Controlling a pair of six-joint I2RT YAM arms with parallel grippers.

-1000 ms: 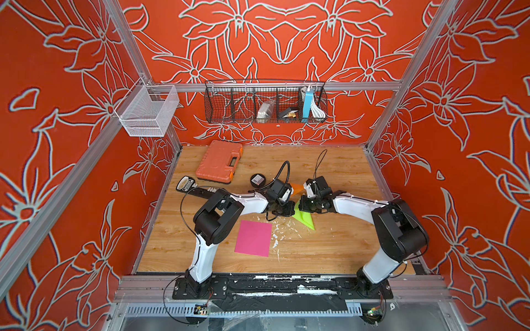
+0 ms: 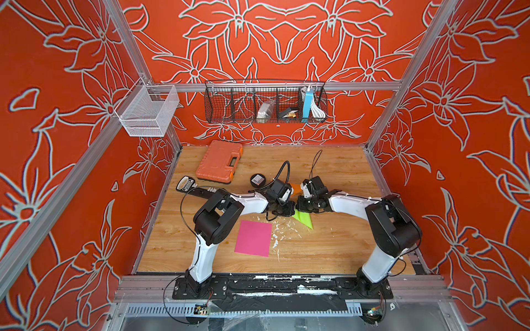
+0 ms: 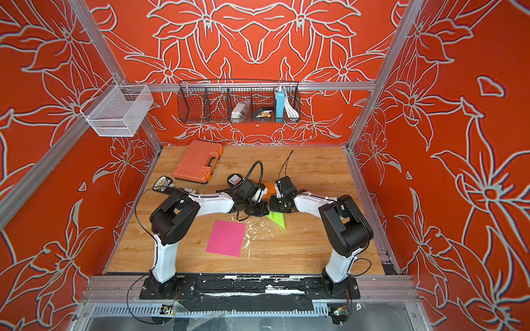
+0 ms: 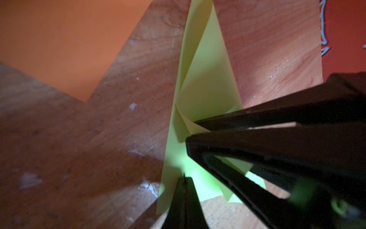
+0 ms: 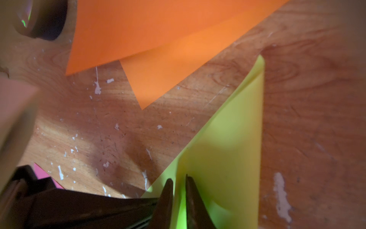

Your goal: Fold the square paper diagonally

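The yellow-green paper (image 5: 232, 152) is folded over into a narrow triangular shape, with a raised crease along its middle. Seen in the left wrist view, my left gripper is shut, its tips against the paper's lower left edge; no paper shows between them. My right gripper stands slightly open over the paper, a narrow gap between its fingertips and the raised fold (image 4: 183, 118) running up to them. The two grippers are close together at the table's middle, hiding much of the paper from above, where one corner (image 2: 304, 219) sticks out.
Orange paper (image 5: 171, 45), seemingly folded, lies just behind. A flat pink square (image 2: 253, 238) is at front left. A round black item (image 2: 257, 179), a tool case (image 2: 219, 161) and a remote-like object (image 2: 187, 184) lie further back left. The right front is clear.
My right gripper has shifted slightly left toward the left one, and the paper's visible corner has moved a little left too. The left arm has stayed still.
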